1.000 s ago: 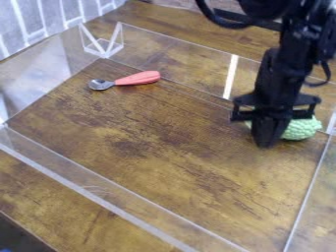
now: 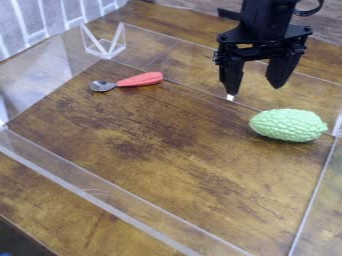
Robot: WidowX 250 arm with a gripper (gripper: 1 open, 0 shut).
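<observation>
My black gripper (image 2: 255,72) hangs at the top right, raised above the back part of the wooden surface, its two fingers apart with nothing between them. A pale green, bumpy corn-shaped object (image 2: 287,124) lies on the wood at the right, below and apart from the gripper. A spoon with a red handle (image 2: 139,79) and a metal bowl end lies at the upper left.
Clear, low transparent walls (image 2: 122,215) border the wooden work area (image 2: 156,152), whose middle and front are bare. A white rack or railing (image 2: 34,22) stands at the top left.
My gripper has risen from over the green object toward the top of the view, leaving that object uncovered on the wood. The spoon has stayed in place.
</observation>
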